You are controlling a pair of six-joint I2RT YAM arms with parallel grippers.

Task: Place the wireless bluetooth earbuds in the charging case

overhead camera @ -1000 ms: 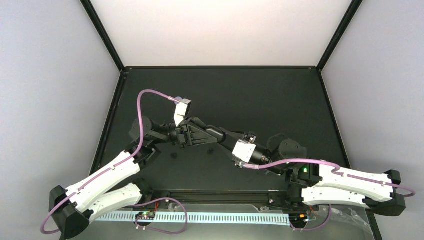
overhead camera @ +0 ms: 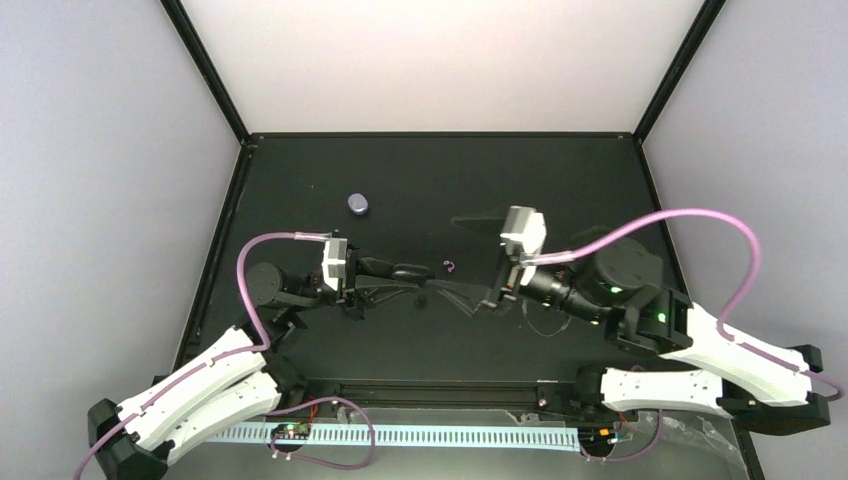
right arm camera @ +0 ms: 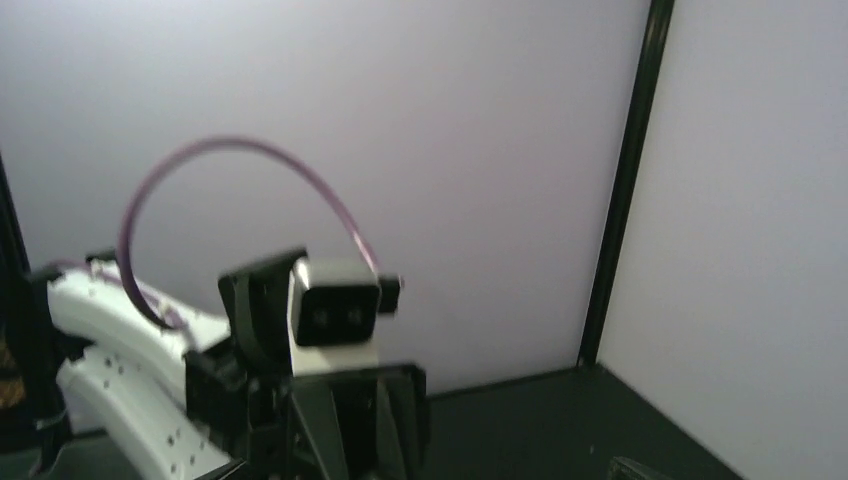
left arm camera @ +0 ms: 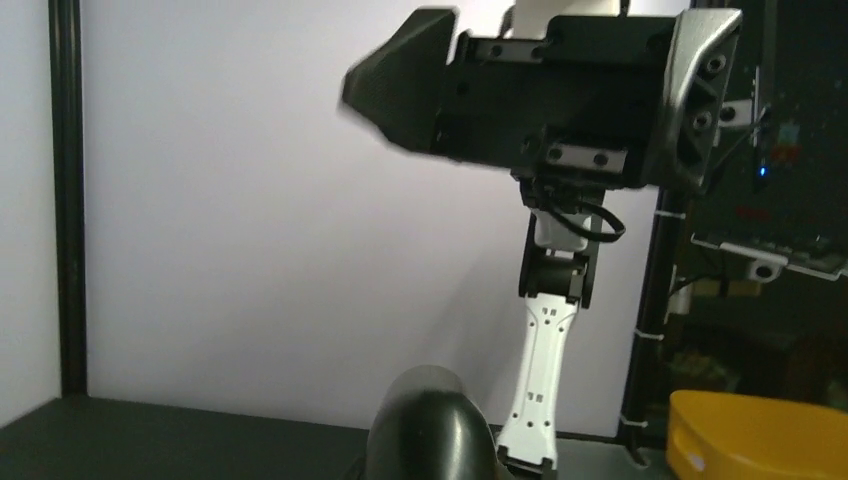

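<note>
My left gripper [overhead camera: 408, 279] is shut on a smooth dark rounded object [overhead camera: 411, 272], whose glossy domed end [left arm camera: 430, 430] rises at the bottom of the left wrist view. I cannot tell whether this is the charging case. Facing it from the right, my right gripper [overhead camera: 468, 262] stands open, its fingers spread and nothing visible between them. A small purple piece [overhead camera: 448, 266], too small to identify, shows between the two grippers in the top view. Farther back, a lavender oval object [overhead camera: 358, 204] lies alone on the black table. No earbud can be clearly made out.
The two arms face each other near the middle of the black table [overhead camera: 560, 170], and its back part is clear but for the lavender oval. A thin clear loop [overhead camera: 545, 328] shows below the right gripper. A yellow bin [left arm camera: 760, 435] stands at the lower right of the left wrist view.
The grippers were together one second ago. My right gripper has since opened, drawn right and moved toward the back. The left gripper shifted left with the dark object, uncovering the lavender oval and purple piece.
</note>
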